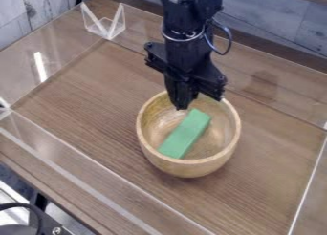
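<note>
A pale wooden bowl [159, 151] sits on the brown tabletop with a green rectangular block [186, 134] lying inside it. The black robot gripper [182, 97] hangs from the top of the view, tip down over the back part of the bowl, above the block's far end. Its fingers look shut, with nothing visible between them.
The wooden table [76, 115] is clear to the left and right of the bowl. Clear plastic pieces stand at the upper left and left edge. Black cables lie at the lower-left corner, and a grey wall runs along the back.
</note>
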